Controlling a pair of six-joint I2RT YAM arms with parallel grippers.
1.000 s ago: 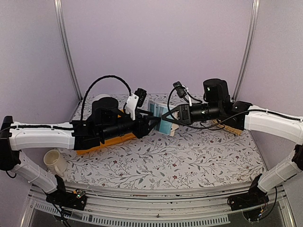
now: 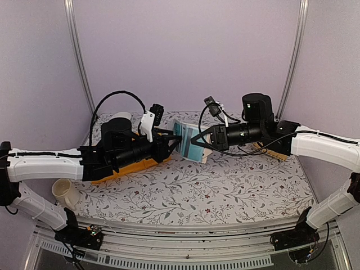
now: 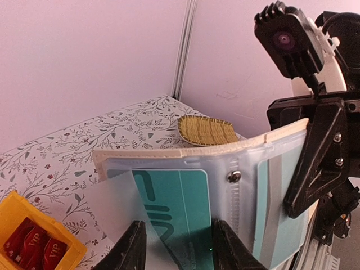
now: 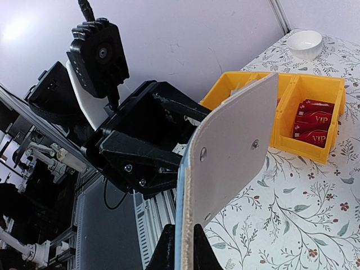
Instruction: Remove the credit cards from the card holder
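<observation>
The card holder [image 2: 194,143], pale-covered with clear sleeves, is held up above the table. My right gripper is shut on it, the holder's edge between its fingers. In the left wrist view a teal card [image 3: 194,197] shows in a clear sleeve, and a loose clear flap [image 3: 109,202] stands out at its left. My left gripper is part open in front of that card, one finger at each side of its lower part. Whether the fingers touch the card cannot be told. In the right wrist view, the holder's cover partly hides the left fingers [image 4: 135,154].
A yellow divided bin [image 4: 315,90] with red VIP cards [image 4: 312,121] stands behind the left arm. A white bowl [image 4: 304,44], a beige mug [image 2: 66,193] and a woven tan item [image 3: 207,130] lie around. The table's front middle is clear.
Over the last second my left gripper has shifted a little left and the holder's left part shows more. The right arm and the holder in its grip have stayed in place.
</observation>
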